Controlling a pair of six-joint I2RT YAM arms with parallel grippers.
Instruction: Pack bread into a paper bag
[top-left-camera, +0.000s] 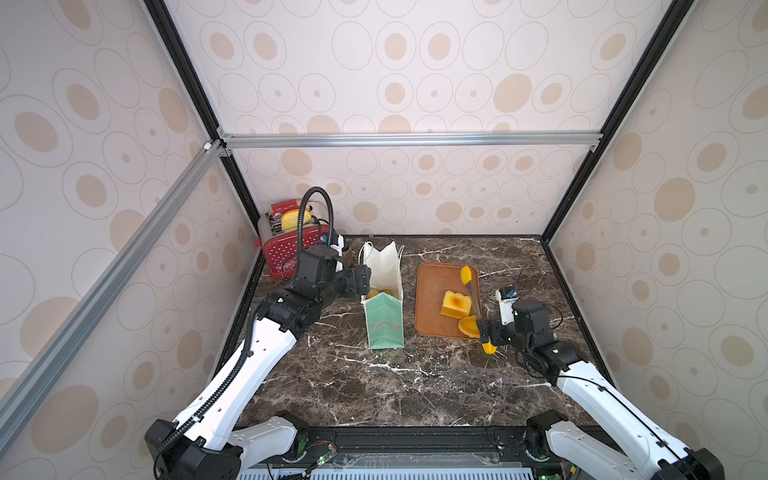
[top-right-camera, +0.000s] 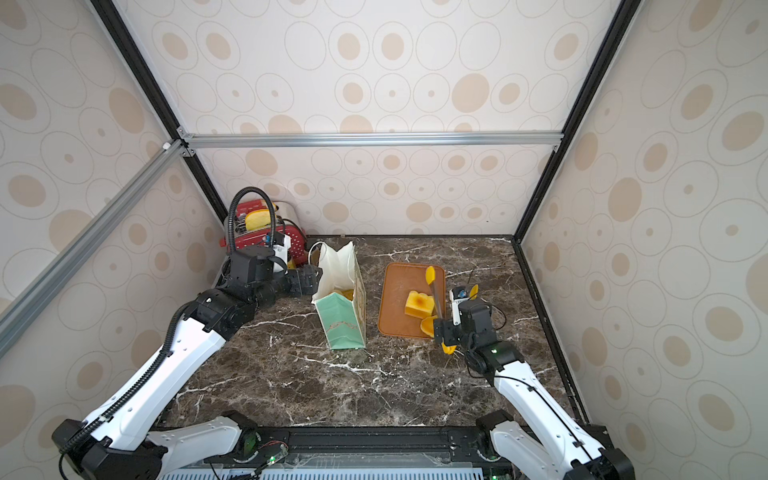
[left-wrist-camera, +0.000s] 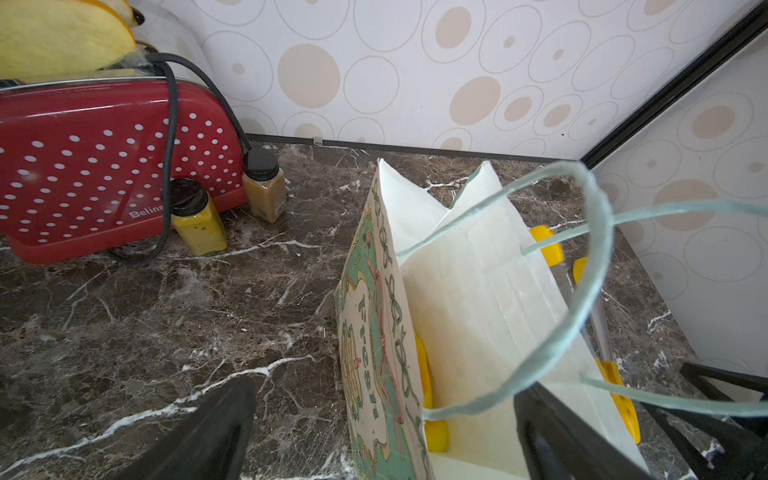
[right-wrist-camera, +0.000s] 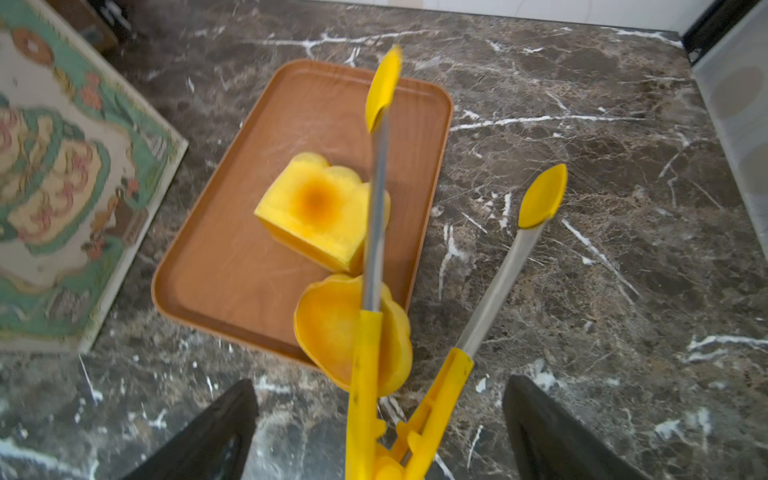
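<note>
The paper bag (top-left-camera: 385, 324) stands upright with yellow pieces inside (left-wrist-camera: 436, 433). My left gripper is at its top, by a handle, fingers apart; whether the handle is between them is unclear. The bread loaf (right-wrist-camera: 312, 204) lies on the brown tray (right-wrist-camera: 216, 256), with a round bread piece (right-wrist-camera: 324, 320) at its near edge. Yellow-tipped metal tongs (right-wrist-camera: 452, 376) are falling through the air above the tray's right side and the counter. My right gripper is open over the tongs' handle end.
A red polka-dot toaster (left-wrist-camera: 96, 168) and two small jars (left-wrist-camera: 264, 188) sit at the back left. The front of the marble counter (top-left-camera: 432, 384) is clear.
</note>
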